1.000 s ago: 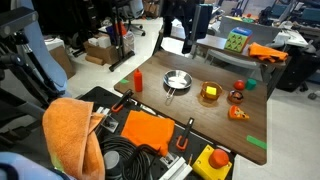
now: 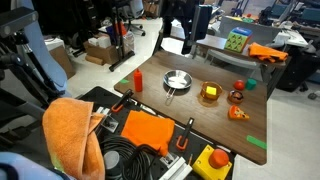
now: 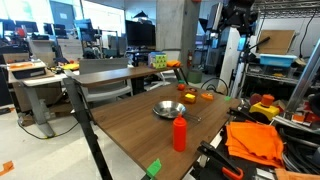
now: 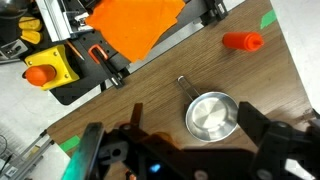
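A silver pan (image 2: 177, 79) with a thin handle rests on the brown wooden table (image 2: 190, 112). To its left stands a red bottle (image 2: 138, 81), also seen as a red bottle (image 4: 242, 41) near the top of the wrist view. Right of the pan is a brown bowl (image 2: 210, 96) with a yellow item in it. A red round item (image 2: 239, 85) and a small red-orange item (image 2: 238, 113) sit farther right. High above the table hangs my gripper, open, nothing between its fingers; the pan (image 4: 212, 117) shows below it. The bowl is partly hidden there by the gripper.
An orange cloth (image 2: 148, 130), black cables (image 2: 128, 157) and a yellow box (image 2: 212, 163) with a red-orange ball lie beyond the table's near edge. Black clamps (image 2: 184, 135) stick up along that edge. Bare wood is open between bowl and near edge.
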